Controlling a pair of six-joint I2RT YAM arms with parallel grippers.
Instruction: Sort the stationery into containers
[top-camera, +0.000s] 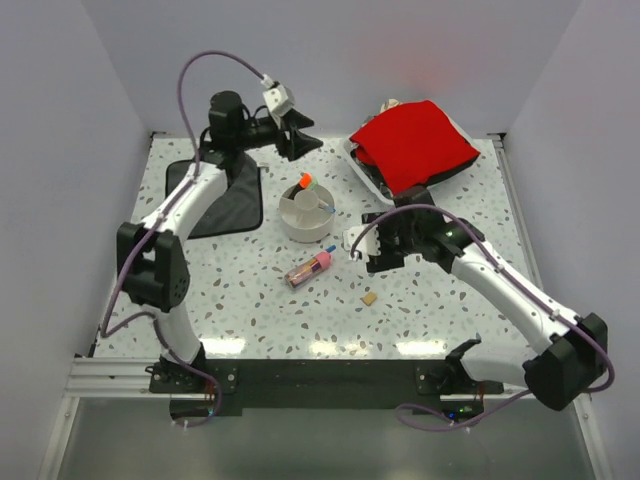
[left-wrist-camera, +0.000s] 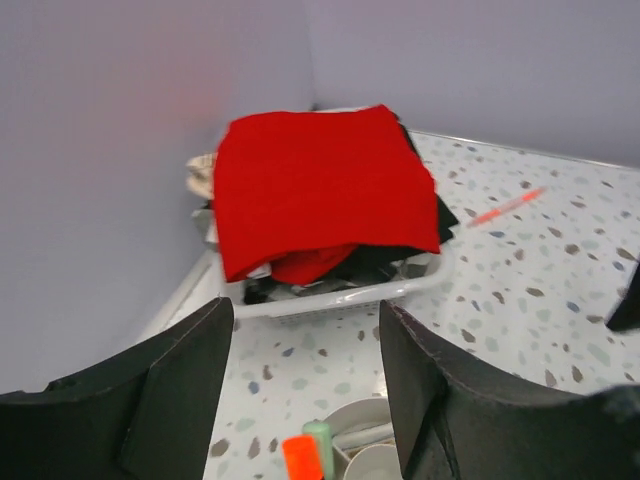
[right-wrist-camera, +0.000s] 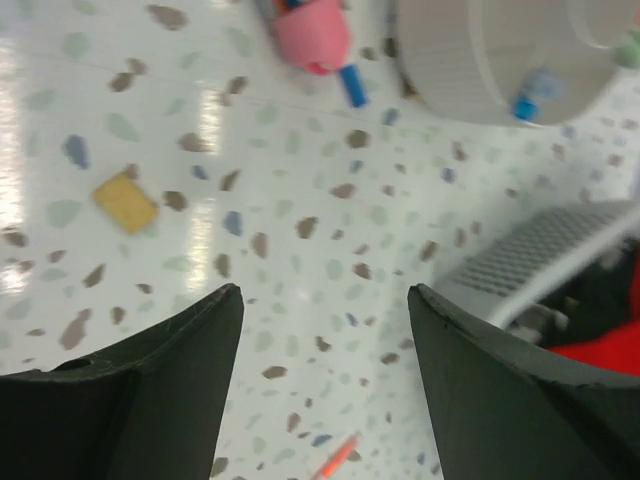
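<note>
A white round holder (top-camera: 306, 225) with an orange-capped item (top-camera: 306, 180) sits mid-table. A pink-capped pencil case (top-camera: 308, 270) and a yellow block (top-camera: 369, 298) lie in front of it; the block (right-wrist-camera: 125, 204) also shows in the right wrist view. My left gripper (top-camera: 303, 134) is raised above the back of the table, open, with nothing between its fingers. My right gripper (top-camera: 370, 250) hovers right of the holder, open and empty. An orange pen (left-wrist-camera: 505, 205) lies on the table at the right in the left wrist view.
A white basket (left-wrist-camera: 340, 298) piled with red cloth (top-camera: 410, 145) stands at the back right. A dark mat (top-camera: 225, 210) lies at the left. The front middle is mostly clear.
</note>
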